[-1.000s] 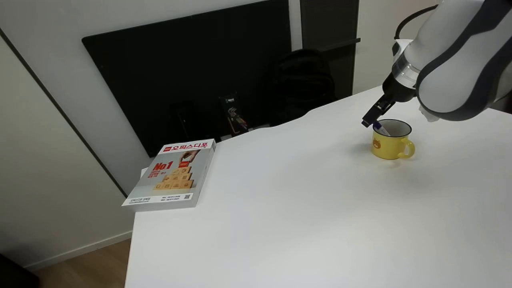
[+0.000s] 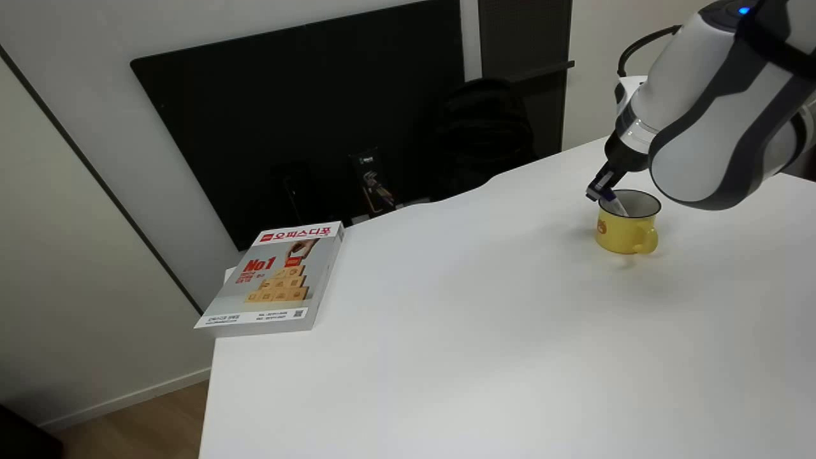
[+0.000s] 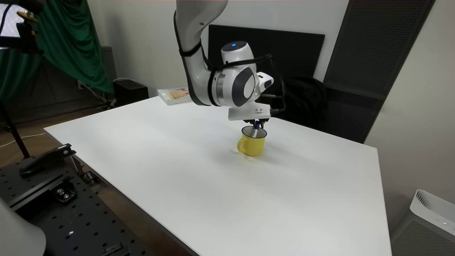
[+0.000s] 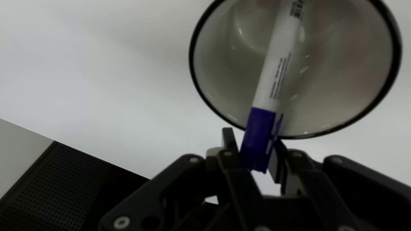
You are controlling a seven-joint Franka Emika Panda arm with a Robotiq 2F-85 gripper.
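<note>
A yellow mug [image 2: 623, 233] with a dark rim stands upright on the white table, and its handle [image 3: 241, 145] shows in exterior view 2. A white marker [image 4: 275, 69] leans inside it, its blue cap [image 4: 258, 134] reaching out over the rim. At that rim, my gripper has one finger on each side of the cap. The fingers are partly apart; the left finger [image 4: 230, 140] lies close against the cap, and whether both fingers press on it is unclear. In exterior view 1 the gripper [image 2: 598, 191] points down at the mug's far-left edge.
A thick book [image 2: 275, 279] lies at the table's far left corner in exterior view 1. The wide middle of the white table [image 2: 459, 321] is bare. Behind the table edge stand a black panel [image 2: 306, 99] and a dark backpack [image 2: 486, 130].
My gripper has shifted slightly right, and the arm's wrist has tipped. The mug has moved a little to the right and turned slightly. The marker still leans in it.
</note>
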